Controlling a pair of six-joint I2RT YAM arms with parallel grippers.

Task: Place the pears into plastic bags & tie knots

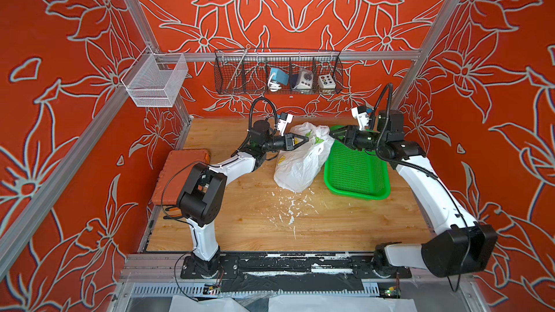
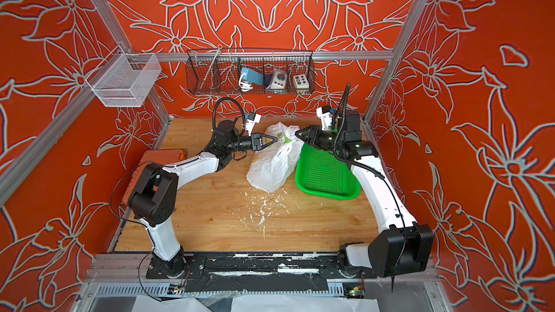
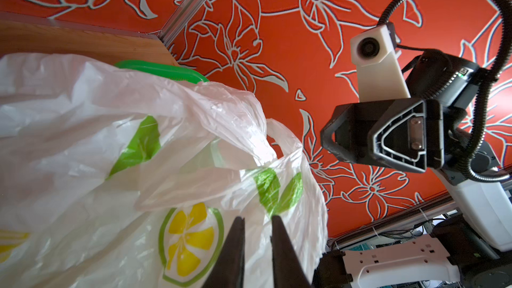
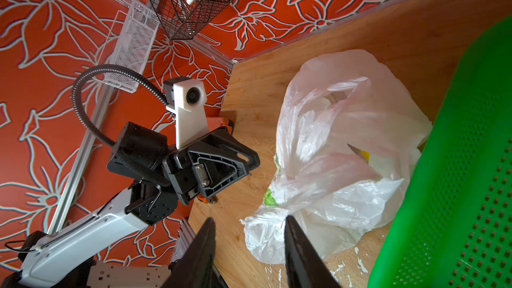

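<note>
A white plastic bag (image 1: 300,167) with green and yellow print lies on the wooden table, its crumpled top gathered toward the green basket (image 1: 356,179). My left gripper (image 2: 269,140) is at the bag's upper left, partly open; in the left wrist view the bag's top fills the space beyond its fingertips. My right gripper stands open just above the bag's top, at the basket's back-left corner, with the bag below and beyond its fingers. Any pears inside the bag are hidden; a small yellow patch shows through an opening in the right wrist view.
A black wire rack (image 1: 248,72) with devices hangs on the back wall, a white mesh basket (image 1: 150,89) at the left. An orange case (image 1: 176,170) lies at the table's left. White scraps are scattered on the clear front of the table.
</note>
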